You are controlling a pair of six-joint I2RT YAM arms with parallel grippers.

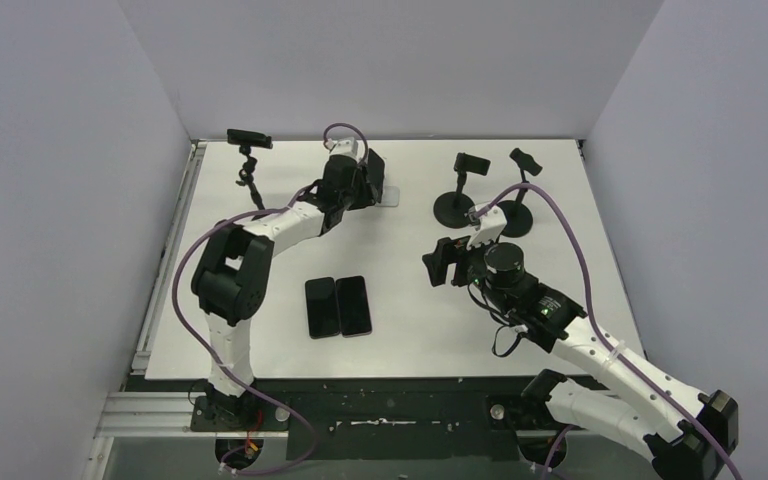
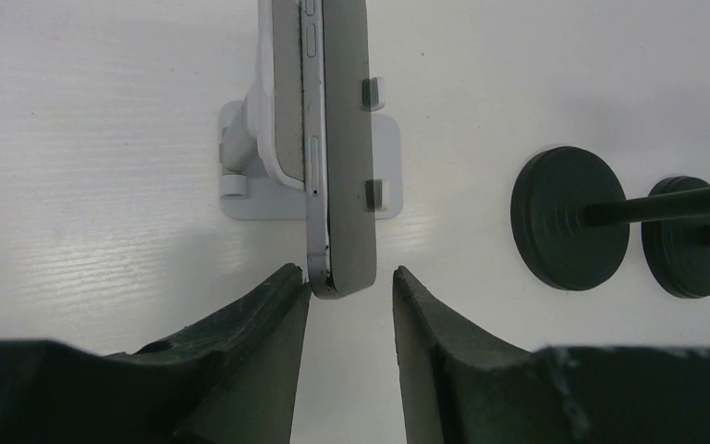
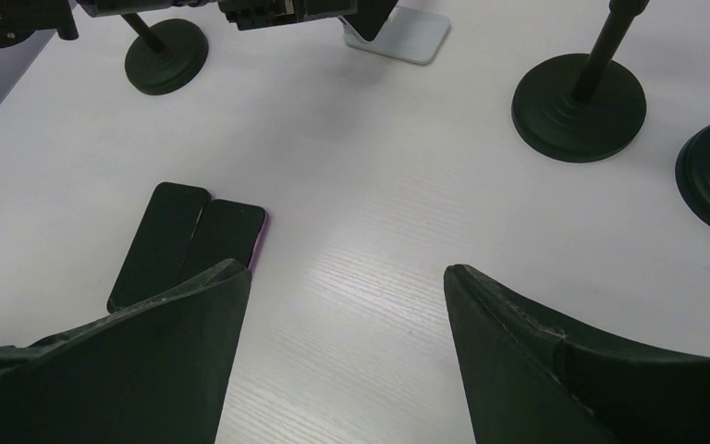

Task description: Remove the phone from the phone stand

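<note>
A phone point(image 2: 342, 157) stands edge-on in a white phone stand point(image 2: 240, 148) on a pale base plate, seen from above in the left wrist view. My left gripper is open, its two fingers either side of the phone's lower end. In the top view the left gripper point(image 1: 358, 190) largely hides the phone and stand at the back centre. My right gripper point(image 1: 445, 262) hangs over the middle right of the table, open with nothing between its fingers.
Two black stands with round bases point(image 1: 452, 210) point(image 1: 515, 222) stand at back right, another black stand point(image 1: 247, 170) at back left. Two dark phones point(image 1: 322, 308) point(image 1: 354, 305) lie side by side front centre. The table middle is clear.
</note>
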